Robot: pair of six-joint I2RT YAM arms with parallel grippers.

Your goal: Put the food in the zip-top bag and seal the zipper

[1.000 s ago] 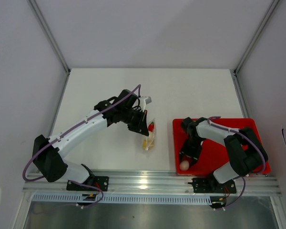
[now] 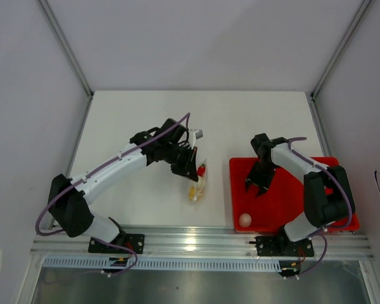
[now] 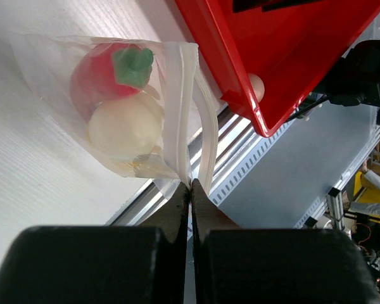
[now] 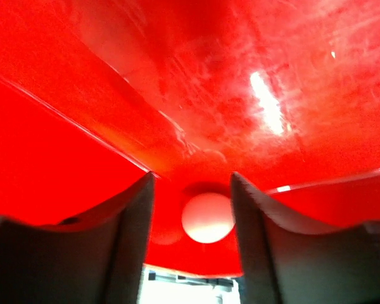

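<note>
The clear zip top bag holds a red item with a green top and a pale rounded item. A bit of yellow also shows through it in the top view. My left gripper is shut on the edge of the bag's mouth, by the white zip strip. A pinkish egg-like ball lies in the front left corner of the red tray. Above the tray floor, my right gripper is open and empty; the ball appears beyond its fingers, apart from them.
The tray's raised wall stands just right of the bag. A metal rail runs along the table's front edge. Much of the white table is bare behind and left of the bag.
The ball was at my right gripper's fingers, stayed where it was, and now lies free by the tray's front left corner. My right gripper has drawn back from it. The left arm has barely shifted.
</note>
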